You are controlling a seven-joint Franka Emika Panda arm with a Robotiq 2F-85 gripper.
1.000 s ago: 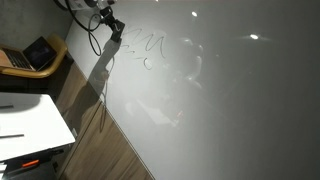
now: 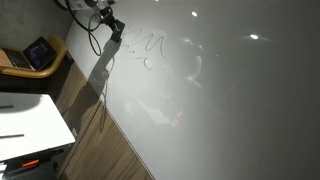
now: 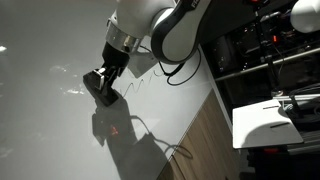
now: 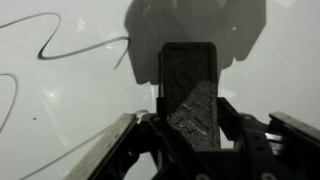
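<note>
A dark, block-shaped eraser (image 4: pixel 190 85) sits between the fingers of my gripper in the wrist view, and the gripper is shut on it. The whiteboard (image 4: pixel 60 105) lies behind it, with thin dark scribbled lines (image 4: pixel 85 48) to the left of the eraser. In exterior view 1 the gripper (image 2: pixel 113 27) is near the board's upper left, just left of the zigzag marks (image 2: pixel 152 42). Exterior view 2 shows the dark eraser (image 3: pixel 100 88) close to the board; whether it touches the surface I cannot tell.
In exterior view 1, a white table (image 2: pixel 35 125) stands at lower left, with a laptop (image 2: pixel 40 52) on a chair above it. Wood panelling (image 2: pixel 110 140) borders the board. Right of the marks the board is wide and clear.
</note>
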